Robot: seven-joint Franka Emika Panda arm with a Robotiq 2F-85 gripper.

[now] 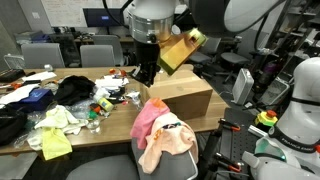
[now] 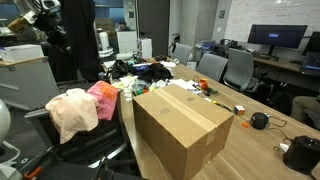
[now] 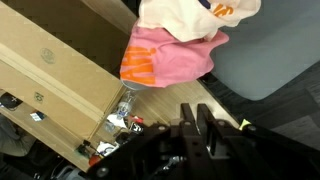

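My gripper point(image 1: 150, 66) hangs in the air above the grey chair seat point(image 1: 130, 172). In the wrist view its dark fingers point(image 3: 187, 113) stand close together; it looks shut, and I cannot make out anything between them. A peach cloth point(image 1: 168, 146) is draped over the chair, with a pink cloth point(image 1: 150, 118) against it on the table side. Both lie below the gripper and apart from it. From the other side, exterior view 2 shows the peach cloth point(image 2: 75, 115) beside the pink one point(image 2: 103, 97), with the gripper point(image 2: 62, 42) high at upper left.
A large cardboard box point(image 2: 182, 128) stands on the table close to the cloths. Further along lie a yellow and white cloth pile point(image 1: 55, 130), dark clothes point(image 1: 75, 90) and small bottles. A black stool-like base point(image 1: 232, 150) stands right of the chair.
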